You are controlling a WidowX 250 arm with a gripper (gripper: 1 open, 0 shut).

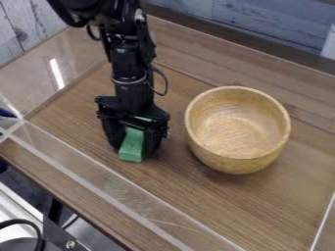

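My black gripper (132,125) is low over the wooden table (210,206), its fingers around a green object (131,148). The green object's lower part shows beneath the gripper; the rest is hidden, and I cannot tell whether the fingers are closed on it. To the right of the gripper, apart from it, stands a light wooden bowl (237,130), which looks empty.
The table has free room behind the bowl and at the front right. A clear strip runs along the table's left and front-left. Cables and dark items lie beyond the lower-left edge. A pale panelled wall stands at the back.
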